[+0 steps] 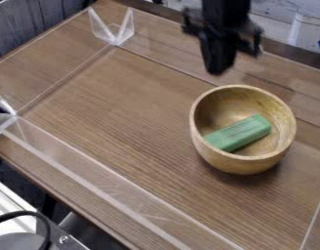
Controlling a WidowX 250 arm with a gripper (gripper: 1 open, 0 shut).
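A wooden bowl (210, 117) sits on the right half of the wooden table, with a green block (238, 134) lying tilted inside it. The robot arm is a blurred dark shape at the top centre, above and behind the bowl and apart from it. Its fingertips are too blurred to show their state or whether anything is between them.
The left and front of the wooden table (110, 127) are bare. A clear plastic piece (113, 27) stands at the back left. Clear strips edge the table, and dark cabling lies at the bottom left.
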